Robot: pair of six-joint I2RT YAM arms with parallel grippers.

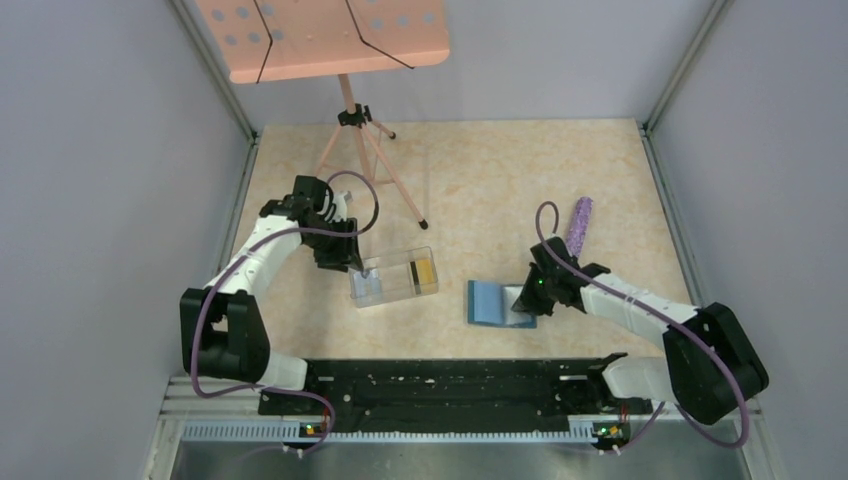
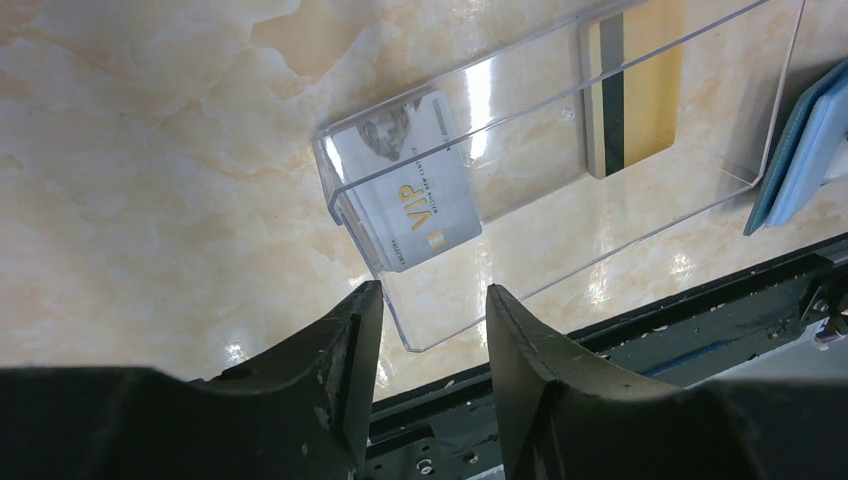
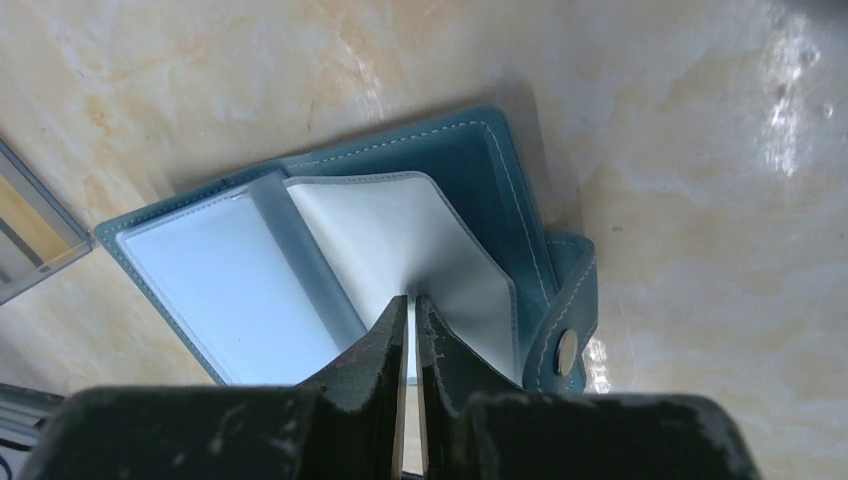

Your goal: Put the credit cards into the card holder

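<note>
A clear acrylic box [image 1: 395, 300] holds silver VIP cards [image 2: 420, 205] at its left end and gold cards [image 2: 650, 110] with a dark stripe toward the right. My left gripper stands open just beyond that left end, nothing between its fingers. The blue card holder [image 1: 485, 305] lies open on the table, with a light blue panel, a white inner sleeve [image 3: 370, 240] and a snap tab. My right gripper is down at the holder, shut at the white sleeve; whether its edge is between the fingertips is hard to tell.
A pink music stand [image 1: 340, 60] rises at the back, its tripod legs on the table. A purple tube-like object [image 1: 580, 220] lies behind my right arm. The back of the table [image 1: 490, 180] is clear except for the music stand's legs and the purple tube.
</note>
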